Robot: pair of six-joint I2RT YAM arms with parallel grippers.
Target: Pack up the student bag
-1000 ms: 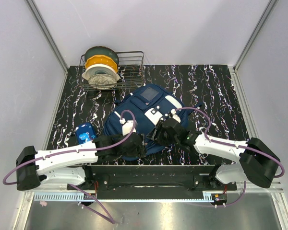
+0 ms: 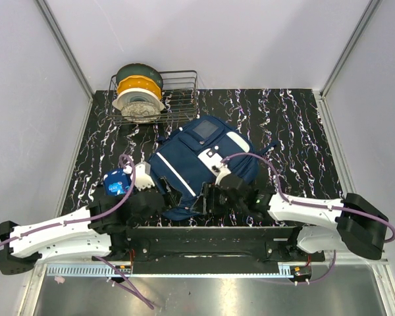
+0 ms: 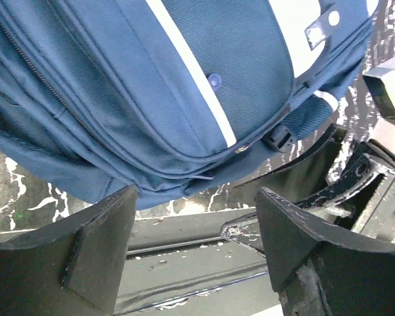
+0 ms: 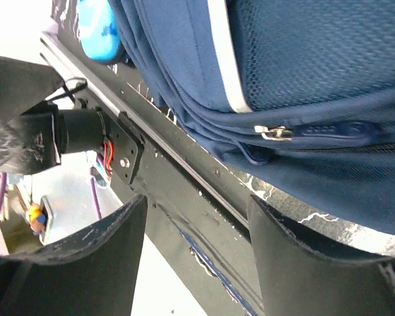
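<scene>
The navy backpack lies on the dark marble top, its zipper pull at the near edge in the right wrist view. My left gripper hangs open at the bag's lower left, nothing between its fingers. My right gripper is over the bag's front edge, close to the left one; in its own wrist view the fingers are apart with nothing between them. A blue patterned item, possibly a pouch, lies left of the bag, partly behind the left arm.
A wire rack with plates and bowls stands at the back left. Bare counter is free to the right. The counter's front edge runs just below both grippers.
The left gripper has moved left and up, away from the bag's middle. The right gripper has shifted left and forward toward the bag's front edge.
</scene>
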